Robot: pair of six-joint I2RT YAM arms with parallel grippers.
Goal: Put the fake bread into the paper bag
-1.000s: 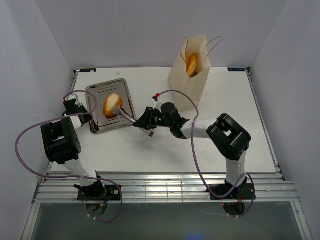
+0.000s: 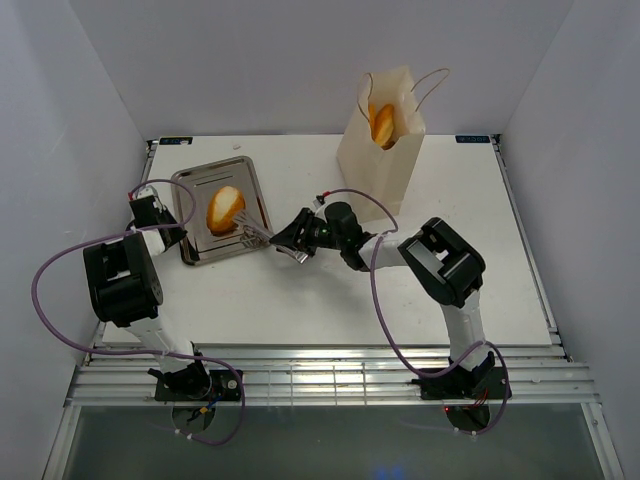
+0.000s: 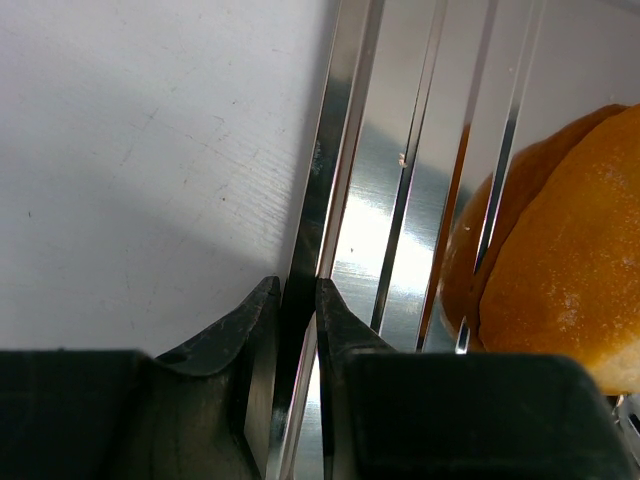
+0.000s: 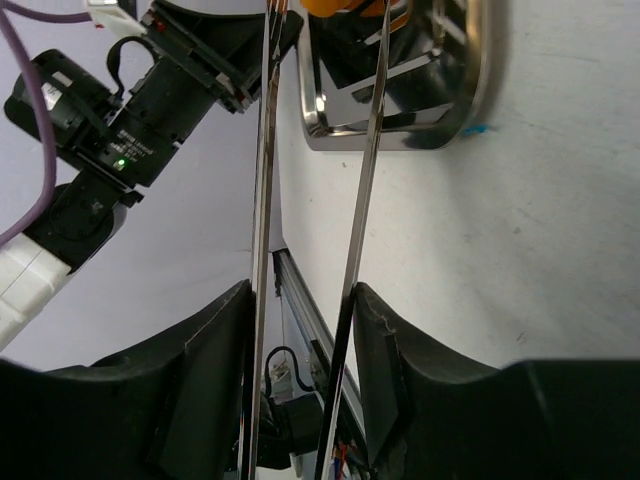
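Note:
A golden bread roll (image 2: 224, 208) sits on the metal tray (image 2: 196, 252) at the left. My left gripper is shut on the tray's raised rim (image 3: 335, 130), and the bread (image 3: 575, 265) lies to its right in the left wrist view. Metal tongs (image 2: 254, 232) are held in my right gripper, their two arms standing apart between its fingers. The tong ends reach the right side of the bread; whether they grip it cannot be told. In the right wrist view only a sliver of bread (image 4: 325, 6) shows at the top edge.
An open cream paper bag (image 2: 362, 160) with thin handles stands at the back, right of centre, with bread (image 2: 384, 124) inside it. The white table (image 2: 460, 210) is clear on its right side and along the front.
The tongs in my right gripper look more spread, and the right arm has shifted slightly left and toward the back. Left arm, tray and bag have stayed put.

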